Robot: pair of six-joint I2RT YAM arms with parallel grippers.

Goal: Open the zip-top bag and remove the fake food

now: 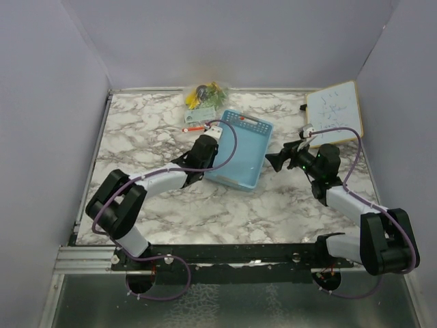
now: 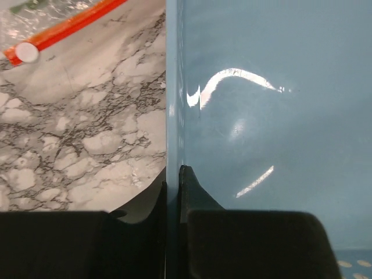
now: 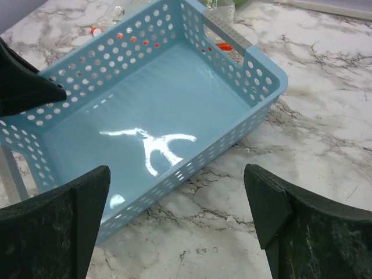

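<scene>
A clear zip-top bag (image 1: 200, 116) with an orange zip strip lies at the back of the table, colourful fake food (image 1: 208, 95) showing inside. The empty blue basket (image 1: 244, 152) stands slantwise in front of it and hides part of the strip from above. My left gripper is shut on the basket's side rim (image 2: 172, 87), one finger inside the wall and one outside. To the right of the basket, my right gripper stands open, its fingers wide apart and nothing between them.
A whiteboard (image 1: 334, 113) leans at the back right, with a small black object (image 1: 303, 107) beside its left edge. Bare marble tabletop (image 1: 287, 212) lies in front of and to the right of the basket.
</scene>
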